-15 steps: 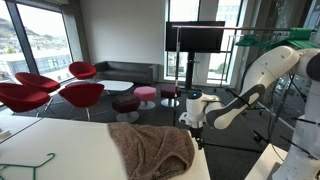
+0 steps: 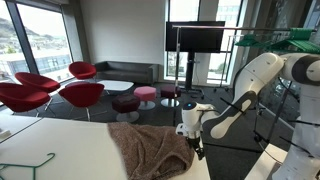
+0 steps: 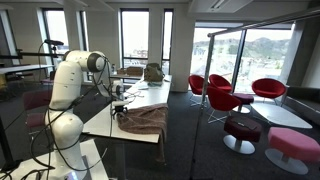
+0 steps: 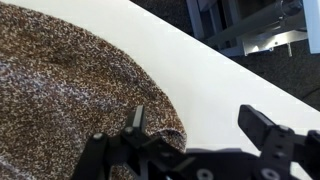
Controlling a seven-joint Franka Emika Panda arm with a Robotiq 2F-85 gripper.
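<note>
A brown speckled cloth [image 2: 152,148] lies spread on the white table, its surface rumpled. In the wrist view the cloth [image 4: 70,85] fills the left side, and its rounded edge runs below my gripper. The fingers stand wide apart: one finger [image 4: 135,120] is over the cloth, the other [image 4: 255,125] over bare white tabletop. Nothing is held between them. In exterior view 1 the gripper [image 2: 192,148] is down at the cloth's right side, close to the surface; whether it touches the fabric I cannot tell.
A green hanger [image 2: 28,165] lies on the table's left part. More green hangers hang on a rack [image 2: 270,32] at upper right. The white tabletop [image 2: 75,140] is bare between the hanger and the cloth. The table's edge [image 4: 230,60] runs close by the gripper.
Over the last second my gripper has come down and slightly left toward the cloth's right side. The cloth and the hanger look unmoved.
</note>
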